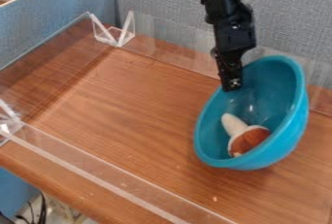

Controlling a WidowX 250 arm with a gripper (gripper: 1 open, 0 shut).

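A turquoise bowl (281,97) stands at the right of the wooden table, tilted so its open side faces left. Inside it lies a white and orange-brown object (246,138), mushroom-like in shape. My black gripper (231,82) hangs from above at the bowl's upper left rim; whether its fingers are shut on that rim is hard to tell.
The wooden tabletop (111,121) is clear on the left and centre, bordered by low transparent walls with white corner brackets (115,34). Grey padded panels rise behind, and an open box is at the top left corner.
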